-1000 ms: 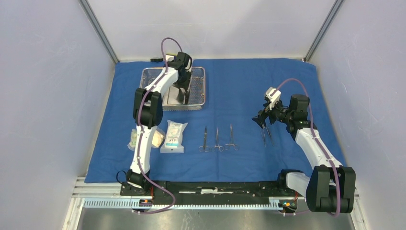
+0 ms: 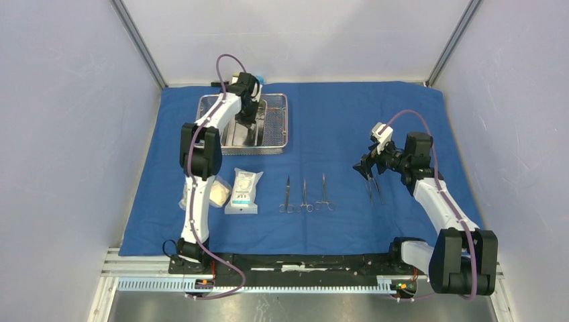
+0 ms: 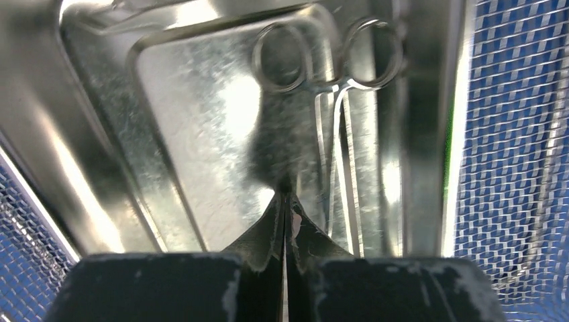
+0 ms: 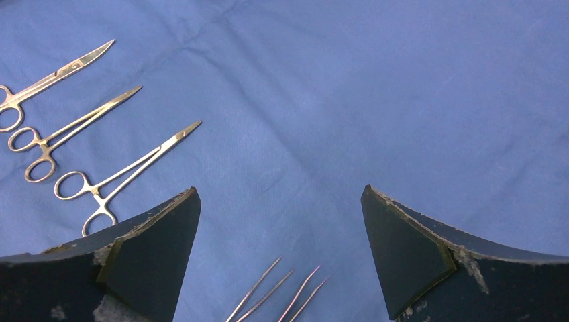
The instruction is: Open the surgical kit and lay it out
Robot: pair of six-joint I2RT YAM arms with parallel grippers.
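In the left wrist view a ring-handled clamp (image 3: pixel 333 127) lies in the metal tray (image 3: pixel 201 114), rings toward the top. My left gripper is shut just left of its shanks, with nothing visible between the fingertips; the right finger hides the clamp's lower end. From above, that gripper (image 2: pixel 250 125) is down over the tray. My right gripper stands open and empty above the drape, over two pairs of slim tweezers (image 4: pixel 258 288). Scissors (image 4: pixel 64 72) and two clamps (image 4: pixel 86 124) (image 4: pixel 137 168) lie in a row to their left.
The tray sits inside a mesh basket (image 2: pixel 286 124) at the back left. Near the left arm lie a white packet (image 2: pixel 243 191) and a bag with pale contents (image 2: pixel 219 193). Blue drape (image 2: pixel 329 121) is bare between basket and right arm.
My left gripper closed in the metal tray without catching the ring-handled clamp. Now the left gripper has shifted left, and the clamp lies to the right of the shut fingertips. Right arm unchanged.
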